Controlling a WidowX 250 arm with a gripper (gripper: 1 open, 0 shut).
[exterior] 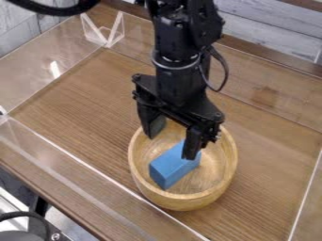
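My black gripper [174,132] hangs from the top centre down over a light wooden bowl [183,198], its dark fingers open and reaching down to the bowl's rear part. A blue block [171,168] lies inside the bowl toward the front left, just below the fingers, with none of it between them.
The bowl stands on a wooden table [75,122] with clear room to the left and right. A white object [104,33] is at the back left, and dark cables [25,222] lie at the lower left corner.
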